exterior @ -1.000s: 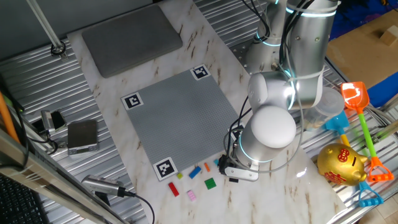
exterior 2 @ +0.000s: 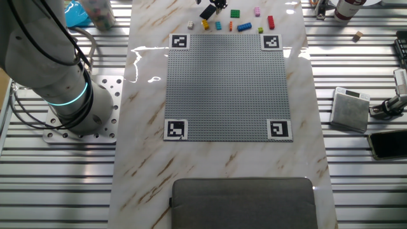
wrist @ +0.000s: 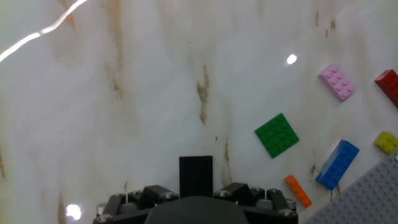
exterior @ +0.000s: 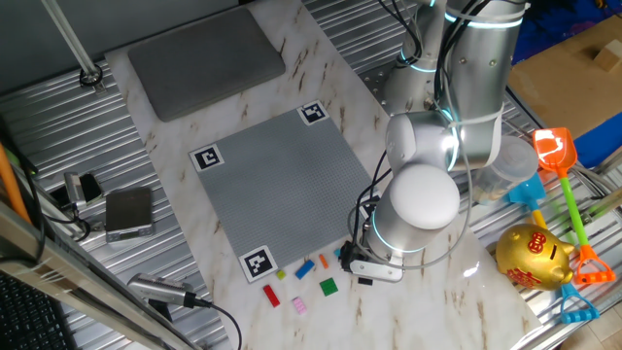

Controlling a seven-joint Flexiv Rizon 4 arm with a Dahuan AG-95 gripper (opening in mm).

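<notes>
My gripper reaches in from the bottom edge of the wrist view, its dark finger parts showing left and right of the middle. The fingertips are hidden, so the frames do not show whether it is open or shut. Just ahead of it, in line with its middle, is a plain black block (wrist: 196, 176); contact with the fingers cannot be made out. Exterior view 2 has that dark block (exterior 2: 208, 11) near the top edge, beside the gripper's tip. Right of it lie a green brick (wrist: 277, 135), pink brick (wrist: 337, 82), blue brick (wrist: 337, 164) and orange brick (wrist: 298, 191).
A grey studded baseplate (exterior 2: 226, 86) with corner markers takes up the table's middle. White (exterior 2: 190, 25), yellow (exterior 2: 205, 25), teal (exterior 2: 218, 25), lime (exterior 2: 260, 30) and red bricks (exterior 2: 271, 22) line its edge. A grey case (exterior: 206, 63) lies beyond; bare marble surrounds the plate.
Since about a second ago the arm has shifted very slightly to the left. The bricks and baseplate have stayed in place.
</notes>
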